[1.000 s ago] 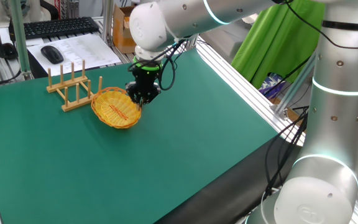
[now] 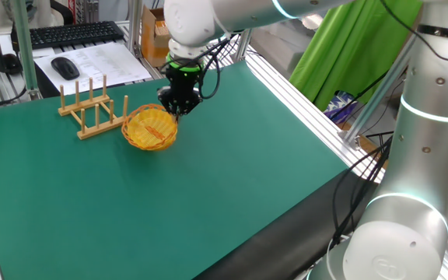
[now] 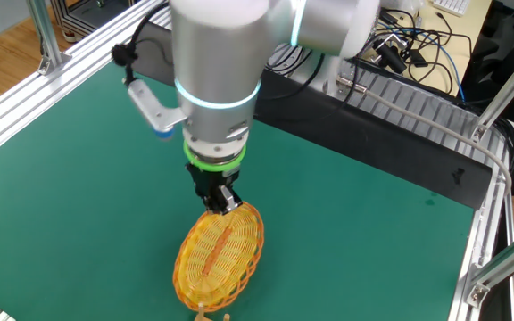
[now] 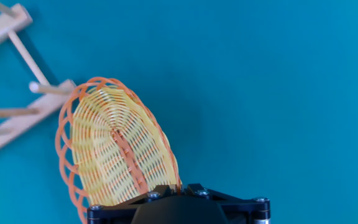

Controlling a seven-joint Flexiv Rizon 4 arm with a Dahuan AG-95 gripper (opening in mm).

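Note:
A yellow woven basket [image 2: 150, 128] with an orange braided rim is in all views, oval, with an orange stripe along its bottom. My gripper is shut on its rim at one end. In exterior view 1 the basket looks tilted and raised above the green table. The fingertips are small and dark in both exterior views. From the wrist, the body of the gripper covers the near end of the basket. The basket's far-left edge overlaps one end of a wooden peg rack [image 4: 41, 111] in that view; whether they touch I cannot tell.
The rack stands upright at the table's back left in exterior view 1. Beyond the edge lie a black mouse [image 2: 65, 68], paper [image 2: 103, 64] and a keyboard [image 2: 72, 34]. The green tabletop [image 2: 146, 210] in front and to the right is bare.
The basket has moved with my gripper, slightly up and to the right in exterior view 1, and its tilt has altered. The rack has stayed put.

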